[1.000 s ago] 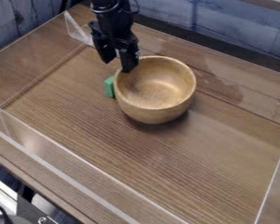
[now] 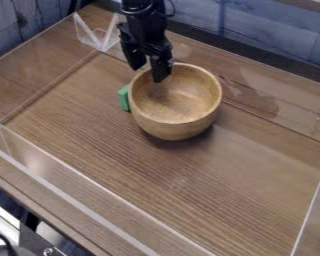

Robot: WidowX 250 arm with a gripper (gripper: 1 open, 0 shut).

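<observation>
My black gripper [image 2: 148, 62] reaches down from the top of the view to the back-left rim of a large wooden bowl [image 2: 176, 104]. It is open, and whether the rim lies between its fingers is hard to tell. A small green object [image 2: 124, 97] lies on the table against the bowl's left side, partly hidden by it. The bowl stands upright and looks empty.
The wooden table [image 2: 96, 170] is otherwise clear in front, to the left and to the right. Clear plastic fittings sit at the left edge and near the top left. A dark gap runs along the left side.
My gripper has shifted slightly right over the bowl's back rim. The bowl and green object look nearly unmoved.
</observation>
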